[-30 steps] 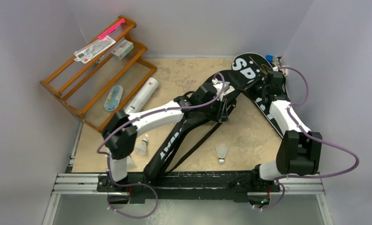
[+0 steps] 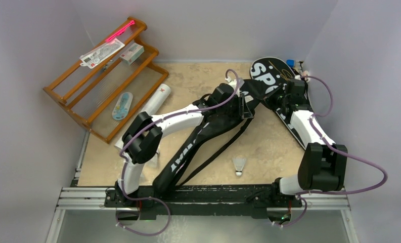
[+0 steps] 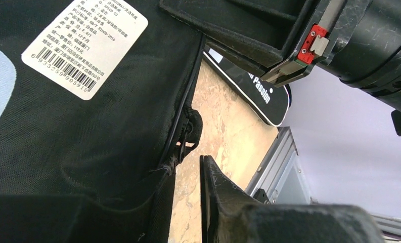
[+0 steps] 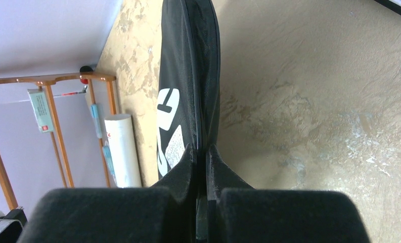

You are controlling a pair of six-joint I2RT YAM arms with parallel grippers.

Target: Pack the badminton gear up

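A long black racket bag [image 2: 223, 124] with white lettering lies bent across the middle of the table. My left gripper [image 2: 247, 114] is over its right edge. In the left wrist view, a zipper pull [image 3: 184, 144] hangs at the bag's edge, just ahead of my left gripper; those fingers stand apart with bare table visible between them. At the bag's far end, my right gripper [image 2: 266, 98] is shut on its dark edge, which runs between the fingertips in the right wrist view. A white shuttlecock [image 2: 239, 166] lies at the front; another [image 2: 153, 159] is partly hidden by the left arm.
A second black bag [image 2: 269, 73] with white letters lies along the right wall, partly under the right arm. On the left stand a wooden rack [image 2: 152, 66] and a white tube [image 2: 159, 97]. Bare table surrounds the front shuttlecock.
My left gripper has moved slightly away from the front edge and to the right along the bag, whose far part has shifted a little. The right arm is nearly still.
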